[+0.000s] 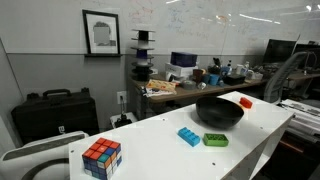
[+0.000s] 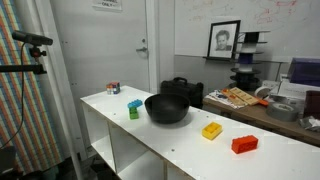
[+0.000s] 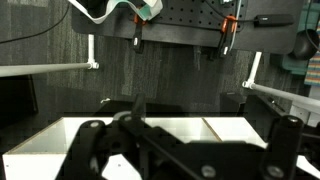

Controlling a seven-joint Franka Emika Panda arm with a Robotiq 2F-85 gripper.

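Observation:
In the wrist view, my gripper is open, its dark fingers apart with nothing visible between them; floor and furniture edges lie below. Neither exterior view shows the gripper. On the white table, a black bowl stands near a blue block and a green block. A multicoloured puzzle cube sits at one end. Toward the other end lie a yellow block and a red block. The yellow one cannot be made out in exterior view 1.
The white table has bare room around the blocks. Behind it, a brown desk carries boxes and cups. A black case stands by the wall. Cables and tools lie on a dark surface at the wrist view's top.

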